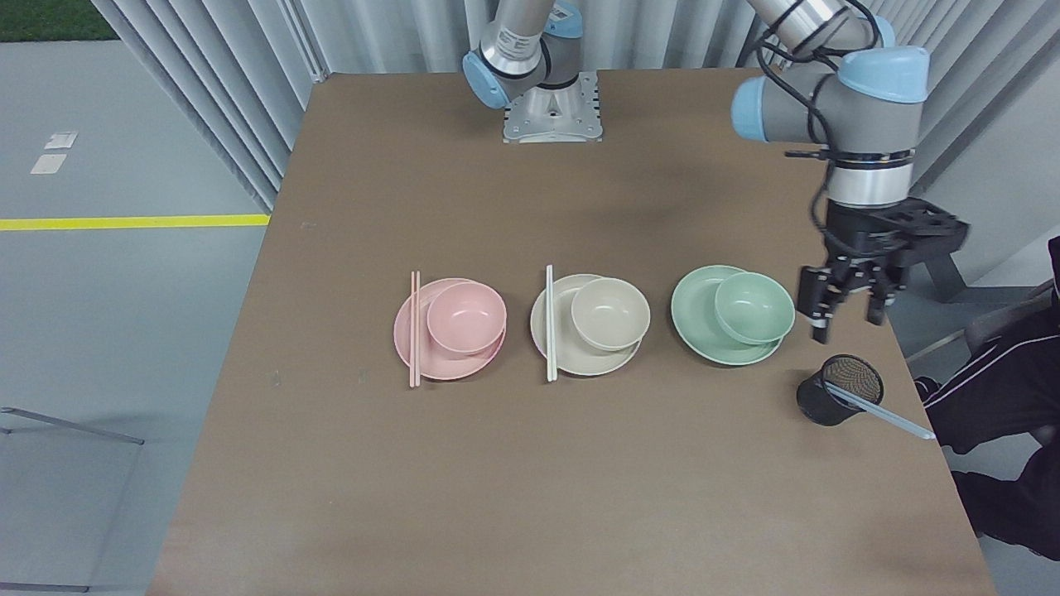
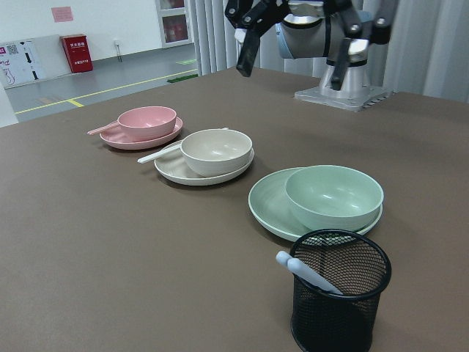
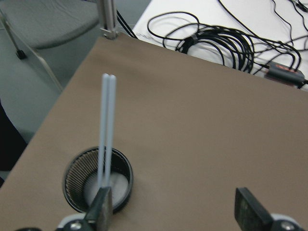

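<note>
Two pale chopsticks (image 1: 884, 413) (image 3: 107, 125) lean in a black mesh cup (image 1: 825, 397) (image 2: 333, 315) (image 3: 77, 185) at the table's right edge. The gripper (image 1: 845, 308) hangs above and behind the cup, open with nothing between its fingers. Left of the cup, a green bowl (image 1: 752, 303) sits on a green plate (image 1: 701, 319) with no chopsticks on it. The middle cream setting (image 1: 609, 310) and left pink setting (image 1: 464, 316) each have bowl, plate and chopsticks.
The robot arm's base (image 1: 552, 119) stands at the back centre. A person in dark clothing (image 1: 999, 397) is at the right edge. Coiled cables (image 3: 226, 43) lie on a white surface beyond the table. The front of the table (image 1: 556, 497) is clear.
</note>
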